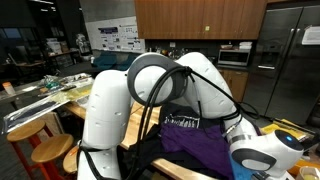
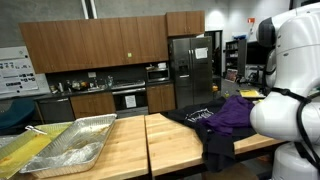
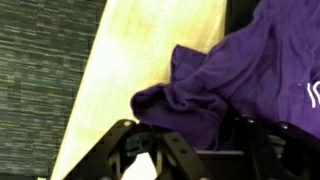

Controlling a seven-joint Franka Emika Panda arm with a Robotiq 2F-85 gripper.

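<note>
A purple cloth with white lettering spreads over the right of the wrist view. One folded corner bunches up between the fingers of my gripper, hiding part of them. Whether the fingers grip that fold or only stand around it cannot be told. In exterior view 1 the purple cloth lies on the table, left of my white wrist; the fingertips are hidden there. The same purple cloth shows at the right in exterior view 2, beside the arm.
Black cloth lies next to the purple one and hangs over the table edge. Bare wooden table extends to the left, with a foil-lined tray beyond. Stools stand by the table in exterior view 1.
</note>
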